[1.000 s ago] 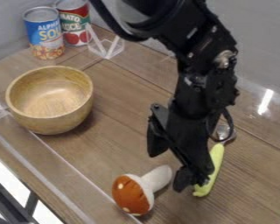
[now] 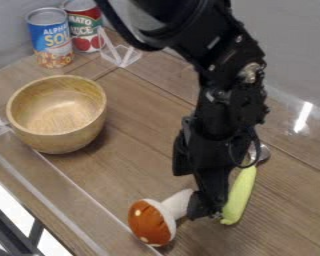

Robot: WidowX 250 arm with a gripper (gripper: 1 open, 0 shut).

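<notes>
The black gripper [image 2: 206,200] points down at the lower middle, its open fingers low beside a toy mushroom [image 2: 152,222] with an orange cap and white stem. The stem's end is partly behind the fingers; whether they touch it I cannot tell. A pale green elongated handle [image 2: 238,196] lies just right of the gripper, partly hidden by it, with its metal head at the back, partly hidden.
A wooden bowl [image 2: 56,115] sits at the left. Two cans, a blue one [image 2: 52,38] and a red one [image 2: 85,25], stand at the back left. A wall bounds the back; the table's edge is at lower left.
My gripper has shifted slightly left, from over the green object toward the mushroom's stem. The mushroom appears in the same place.
</notes>
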